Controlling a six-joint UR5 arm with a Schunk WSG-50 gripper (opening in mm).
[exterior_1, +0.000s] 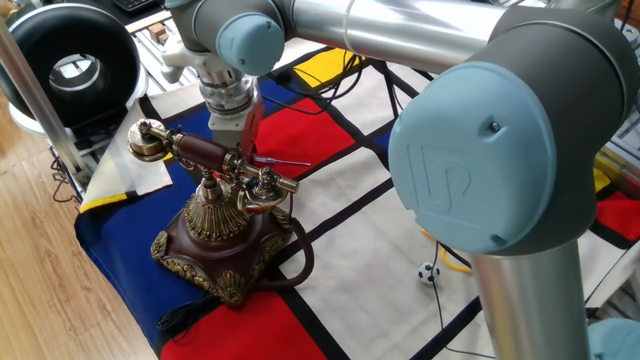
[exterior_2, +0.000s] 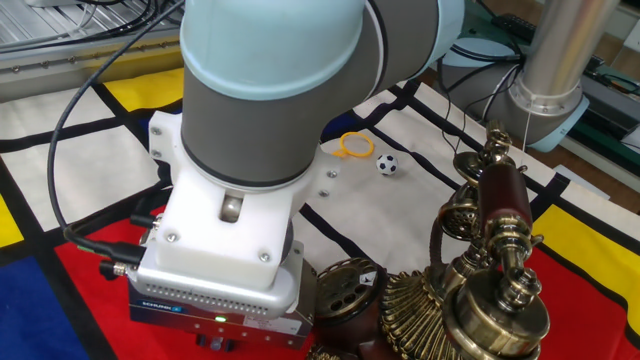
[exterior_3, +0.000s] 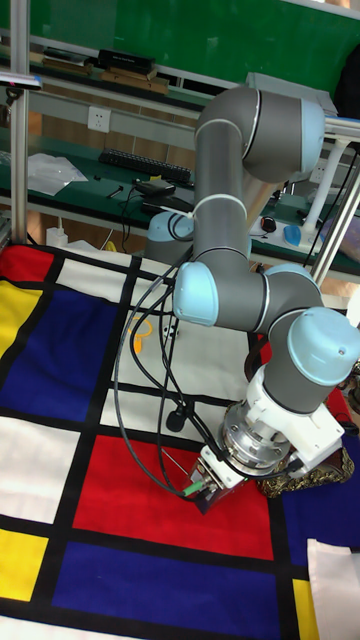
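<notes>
My gripper (exterior_3: 210, 491) points down low over the red patch of the cloth, beside the telephone. Its fingers are too small to read in exterior view 3, and behind the handset in exterior view 1, so their opening does not show. A thin tool with a slender shaft (exterior_1: 282, 162) sticks out sideways by the gripper; I cannot tell whether the fingers grip it. The antique telephone (exterior_1: 215, 225), dark red with brass trim, stands upright with its handset (exterior_1: 203, 153) on the cradle. In exterior view 2 the gripper's housing (exterior_2: 215, 300) hides whatever is beneath it.
A small football (exterior_2: 387, 164) and a yellow ring (exterior_2: 357, 146) lie on the pale part of the patterned cloth. Black cables (exterior_3: 135, 363) loop from the arm to the gripper. A black round object (exterior_1: 75, 70) stands beyond the cloth's corner.
</notes>
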